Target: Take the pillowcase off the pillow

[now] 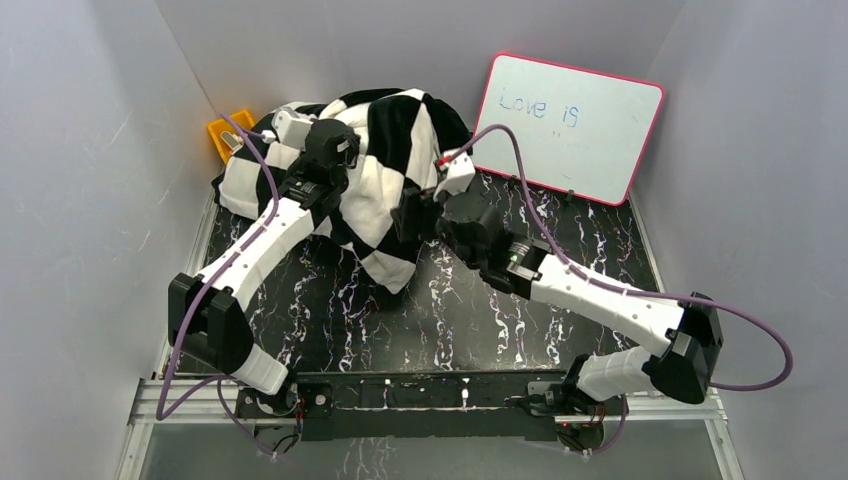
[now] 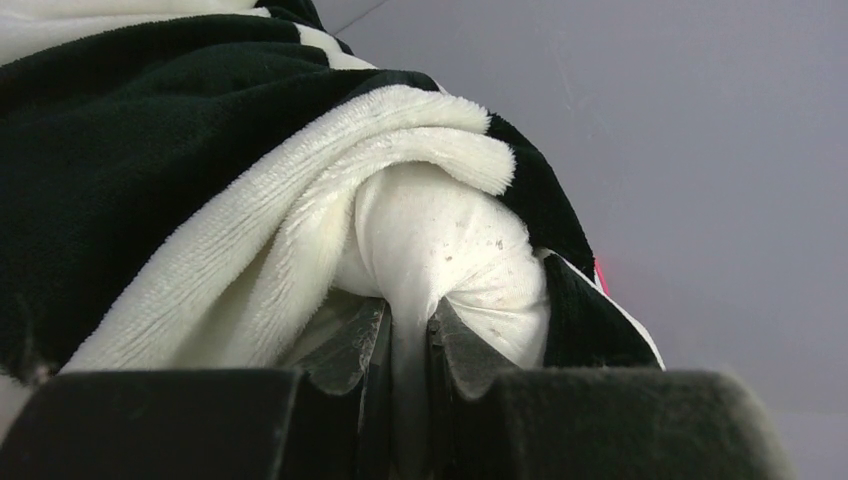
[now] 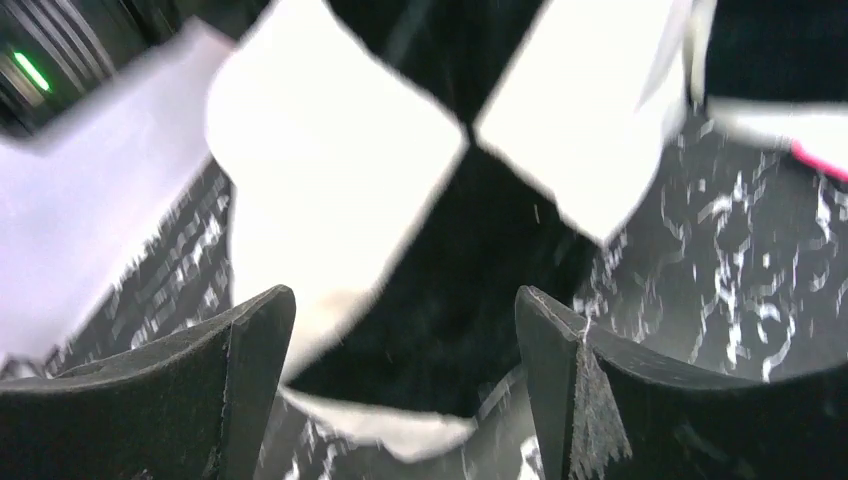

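The black-and-white checked pillowcase lies bunched at the back left of the table, one corner hanging forward. In the left wrist view its fluffy white folds part around the smooth white pillow. My left gripper is shut on a pinched bit of that pillow fabric. At the pillowcase's right edge is my right gripper, partly blurred. In the right wrist view its fingers stand wide apart, the pillowcase beyond them. Most of the pillow is hidden inside the case.
A whiteboard with a red rim leans at the back right. A yellow container stands in the back left corner, beside the pillowcase. The dark marbled tabletop is bare at the front and right.
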